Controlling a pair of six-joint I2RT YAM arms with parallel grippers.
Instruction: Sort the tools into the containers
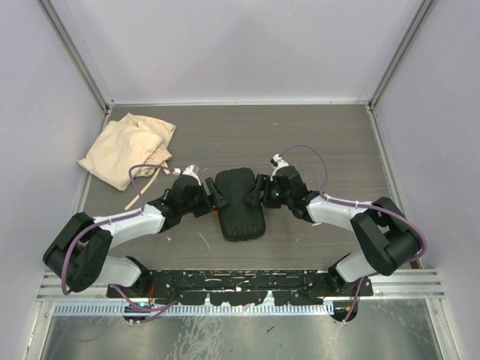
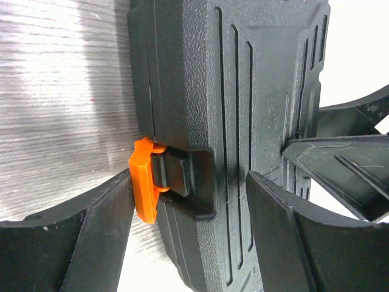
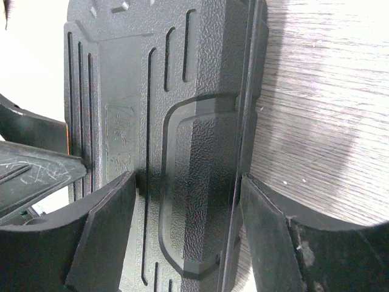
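Note:
A closed black tool case (image 1: 241,217) lies near the middle of the table, its long side running front to back. My left gripper (image 1: 218,196) is at its left edge with the fingers apart. In the left wrist view, one finger (image 2: 276,204) is over the ribbed lid and the other is outside the side wall, with the orange latch (image 2: 143,179) between them. My right gripper (image 1: 259,192) straddles the opposite edge, fingers spread, one finger (image 3: 109,207) over the lid. Firm contact cannot be told. The case's contents are hidden.
A folded cream cloth bag (image 1: 127,150) with straps lies at the back left. The back and right of the table (image 1: 330,142) are otherwise clear. White walls (image 1: 240,52) enclose the work area. The two grippers are close together over the case.

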